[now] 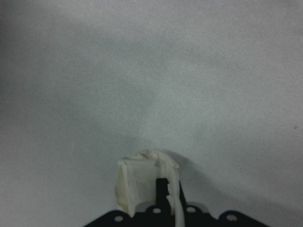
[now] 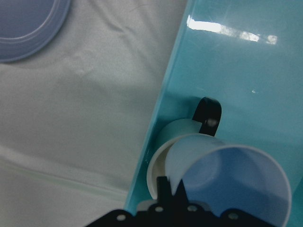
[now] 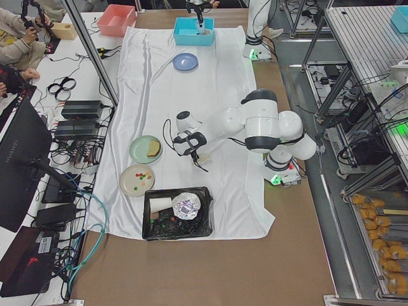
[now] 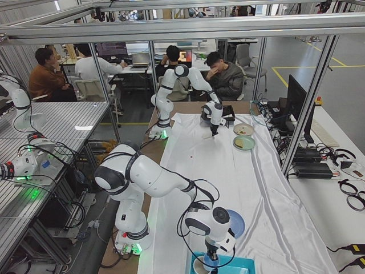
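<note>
My left gripper (image 3: 194,154) is low over the white cloth, shut on a crumpled off-white paper-like piece (image 1: 139,184) that surrounds its fingertips in the left wrist view. My right gripper is shut on the rim of a light blue cup (image 2: 222,184), which is over a second cup with a white rim (image 2: 156,168) inside the turquoise bin (image 3: 179,35). A black curved handle-like piece (image 2: 208,113) lies against that second cup.
A blue plate (image 3: 185,61) is beside the bin. A green plate (image 3: 137,150) with a yellow piece, a beige plate (image 3: 131,183) and a black lined tray (image 3: 175,233) are on the left arm's side. The cloth's middle is clear.
</note>
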